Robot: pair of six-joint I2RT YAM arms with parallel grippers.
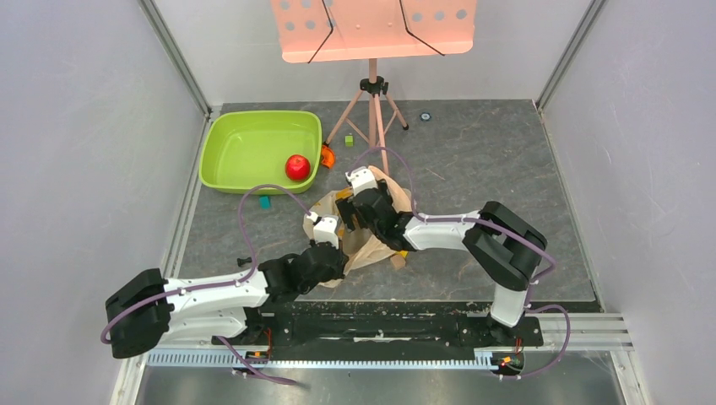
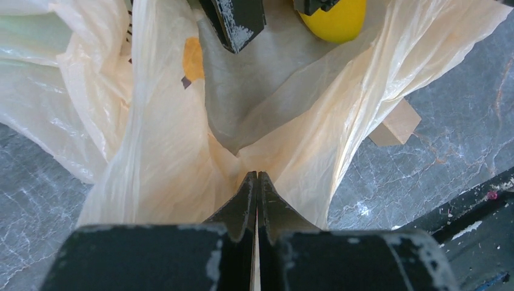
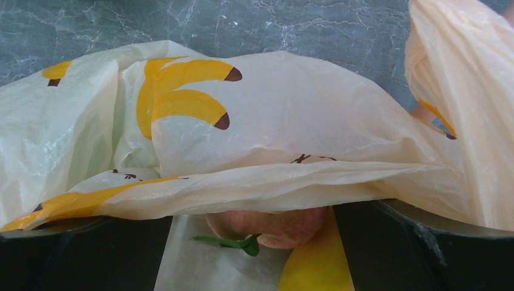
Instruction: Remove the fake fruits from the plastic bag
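The pale plastic bag point(image 1: 371, 249) with printed bananas lies at the middle of the table. My left gripper is shut on the near part of the bag's opening. Reaching inside, my right gripper stands open, its fingertips hidden under a fold of the bag. A pinkish peach point(image 3: 273, 229) with a green leaf shows in the gap between its fingers, partly covered by that fold. A yellow fruit point(image 3: 321, 260) lies beside the peach, against the right-hand finger. That finger pair also shows at the top of the left wrist view. A red apple point(image 1: 297, 167) rests in the green tray.
The green tray point(image 1: 228, 181) stands at the back left, mostly empty. An orange object point(image 1: 328, 156), a green cube point(image 1: 349, 140) and a teal block point(image 1: 264, 202) lie nearby. Behind the bag stands a pink tripod point(image 1: 372, 118). A tan block point(image 2: 397, 124) sits beside the bag.
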